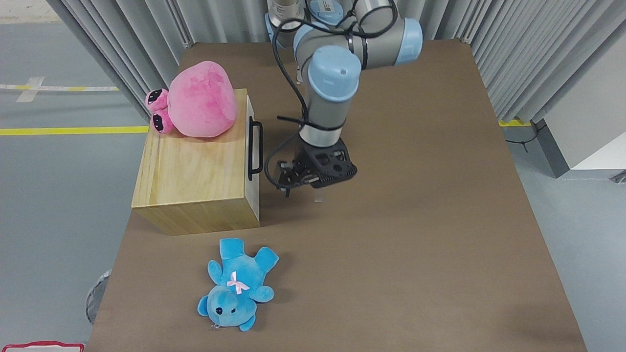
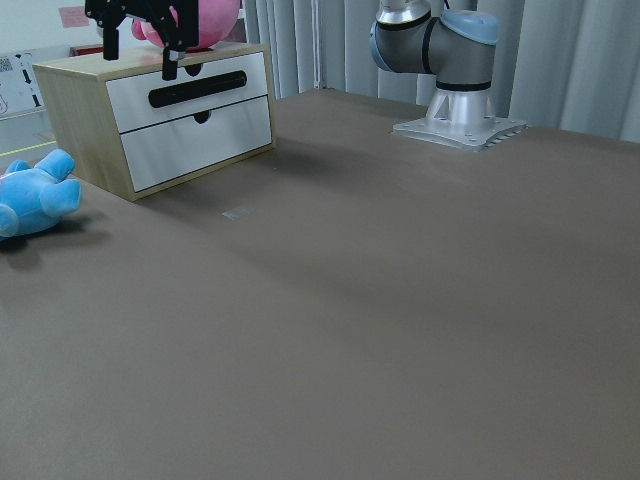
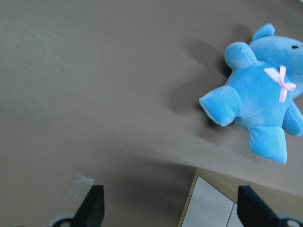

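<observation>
A blue plush toy with a pink bow lies on its back on the table, in front of the wooden drawer cabinet; it fills the upper right of the wrist view. A pink plush sits on the cabinet's top. My gripper hangs in the air beside the cabinet's handle side, its two fingers wide apart with nothing between them. In the left view it is high at the top left, above the blue toy's level.
The brown table is clear across its middle and right. The cabinet's drawers with black handle face that free space. Pleated curtains line the back.
</observation>
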